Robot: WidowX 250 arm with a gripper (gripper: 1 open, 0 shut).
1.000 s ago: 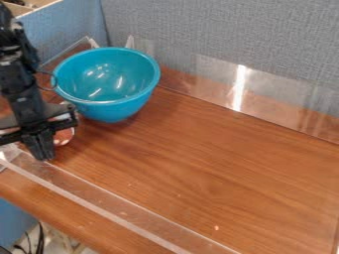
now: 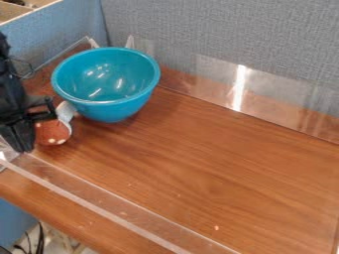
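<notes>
A teal bowl [image 2: 106,84] stands at the back left of the wooden table. Just in front of it, at the left, lies a small orange object [image 2: 54,133] with a white part. My black gripper [image 2: 22,139] is at the left edge of the view, beside the orange object and partly out of frame. Its fingers look shut, with nothing visible between them.
The wooden table [image 2: 225,169] is clear to the right and front. A grey padded wall [image 2: 239,35] runs along the back, with a clear strip at its foot. A blue panel borders the left.
My gripper has moved left, uncovering more of the orange object, which was mostly hidden behind it. The bowl is unmoved.
</notes>
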